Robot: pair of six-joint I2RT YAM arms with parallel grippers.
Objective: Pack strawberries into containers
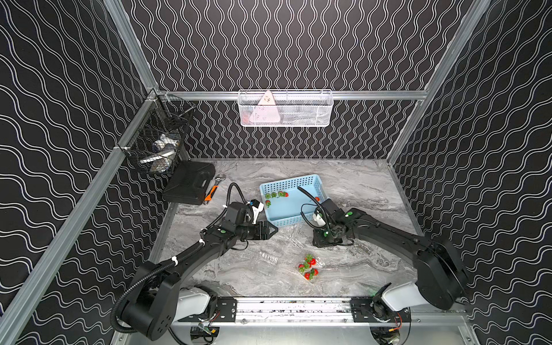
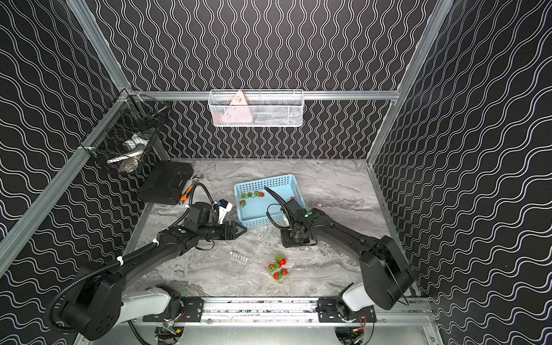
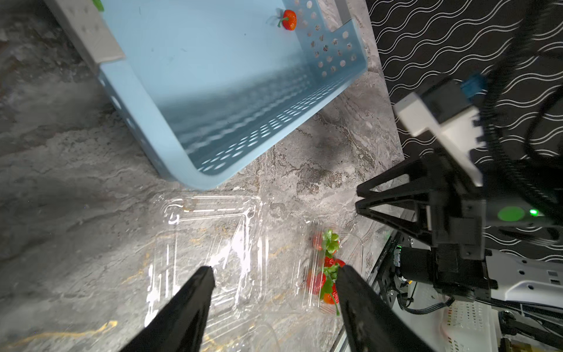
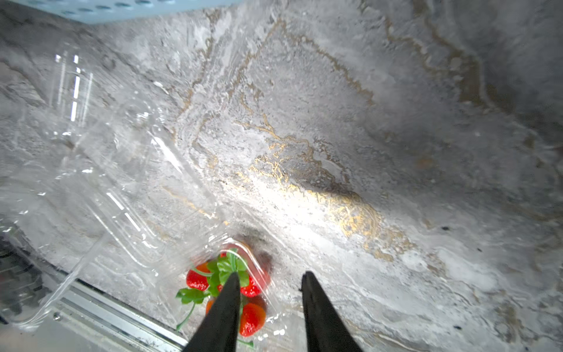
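Observation:
A blue basket (image 1: 293, 207) holds several strawberries along its left part and one (image 3: 288, 20) at its right. Empty clear containers (image 3: 208, 246) lie in front of it. A container with several strawberries (image 4: 252, 319) lies near the table's front. My left gripper is above the empty containers, fingers apart, nothing between them. My right gripper is above and right of the filled container, fingers apart, nothing seen between them.
A black case (image 1: 187, 181) and an orange-handled wrench (image 1: 211, 192) lie at back left. A white wire basket (image 1: 299, 109) hangs on the back wall. The table's right part is free.

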